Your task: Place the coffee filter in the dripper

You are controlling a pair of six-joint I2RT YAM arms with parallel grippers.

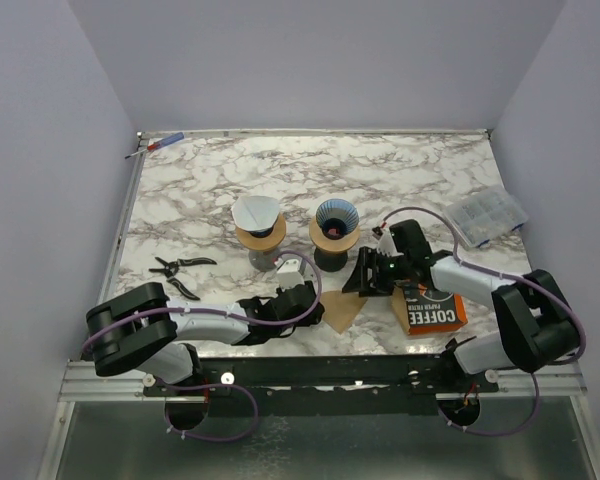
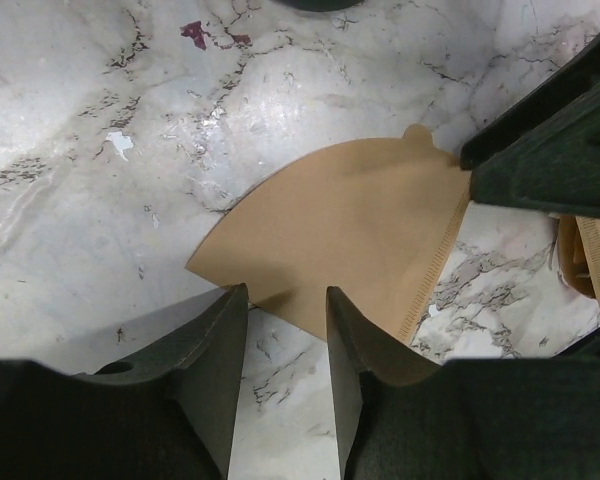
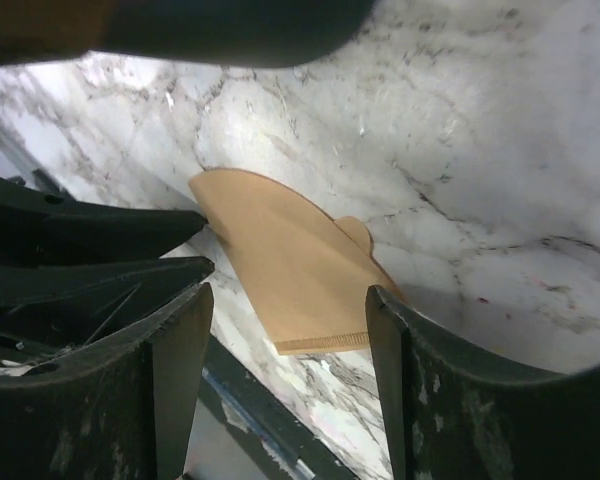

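Note:
A flat tan paper coffee filter [image 1: 342, 311] lies on the marble table; its corner tab shows in the left wrist view [image 2: 350, 230]. My left gripper is over its lower-left edge, fingertips a little apart; whether anything is between them is unclear. My right gripper [image 1: 362, 278] is at the filter's upper-right side, its fingers part open in the right wrist view [image 3: 288, 300], over the filter. Two drippers stand behind: one with a blue ribbed top [image 1: 337, 215], one with a white cone [image 1: 255, 211].
A coffee filter box [image 1: 435, 310] lies to the right, a clear plastic case [image 1: 485, 215] at the back right, pliers [image 1: 175, 268] at the left and a screwdriver [image 1: 165, 141] at the far back left. The back middle is clear.

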